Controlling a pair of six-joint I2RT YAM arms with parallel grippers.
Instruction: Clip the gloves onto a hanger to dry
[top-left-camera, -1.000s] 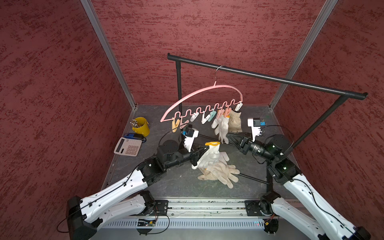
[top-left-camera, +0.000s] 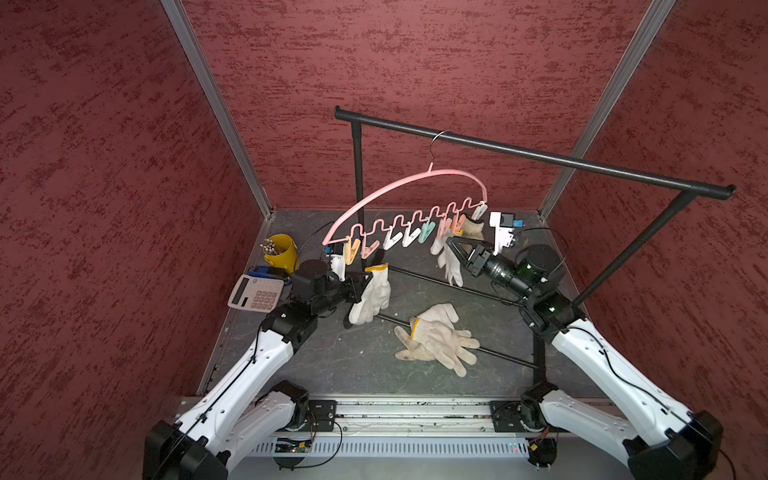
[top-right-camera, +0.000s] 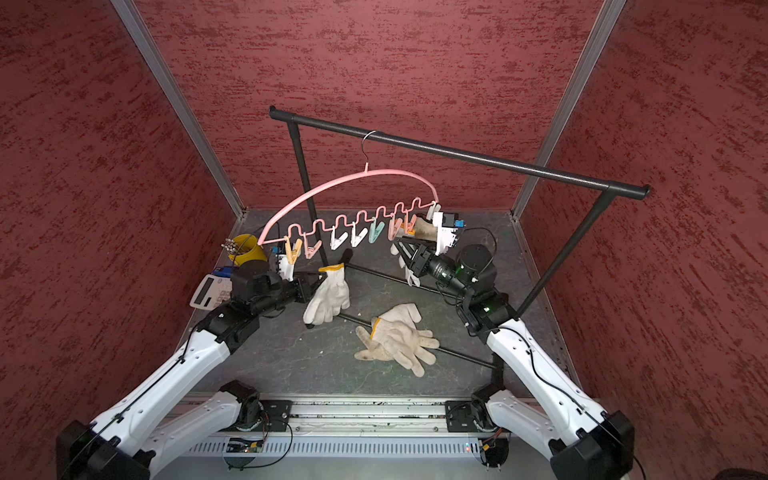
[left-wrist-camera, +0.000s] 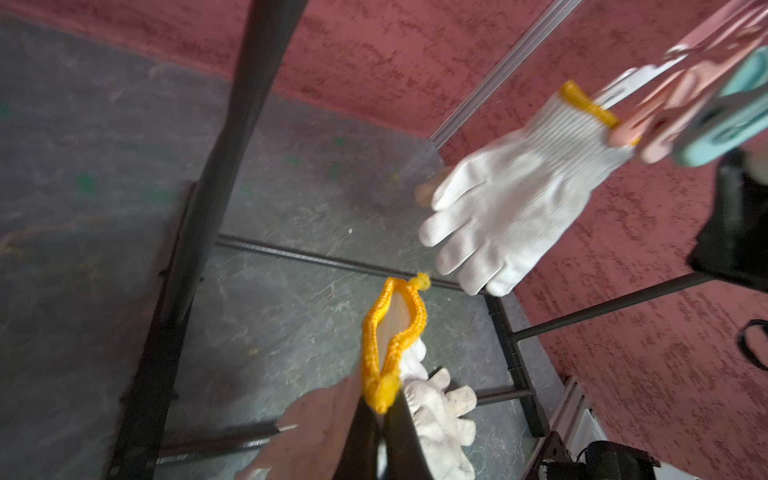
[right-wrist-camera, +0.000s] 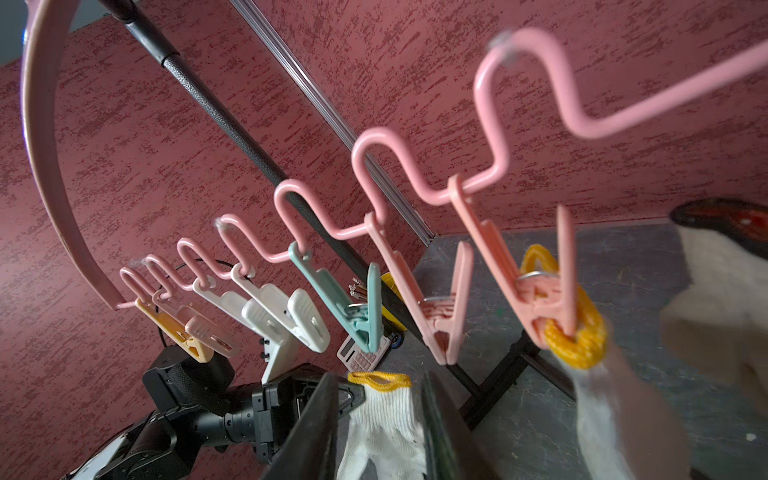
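A white glove with a yellow cuff (top-left-camera: 373, 296) hangs upright from my left gripper (top-left-camera: 366, 277), which is shut on its cuff; the cuff mouth gapes in the left wrist view. My right gripper is open, its fingers apart and empty, in front of the clip row. The pink hanger (top-left-camera: 400, 182) hangs from the dark rail with its row of clips. One pink clip (right-wrist-camera: 540, 300) grips the yellow cuff of another white glove (left-wrist-camera: 532, 192). A dark-edged glove (right-wrist-camera: 716, 296) hangs farther right. The teal clip (right-wrist-camera: 344, 300) and the neighbouring pink clip (right-wrist-camera: 432, 304) hold nothing.
Several loose gloves (top-left-camera: 440, 340) lie piled on the grey table. A yellow cup (top-left-camera: 281, 253) and a calculator (top-left-camera: 256, 293) stand at the left. The rack's dark bars (top-left-camera: 504, 356) cross the table; its rail (top-left-camera: 552, 158) runs above.
My left gripper has carried the glove left, away from the pile. The right gripper has risen and moved slightly left toward the clips. The hanger has swayed slightly.
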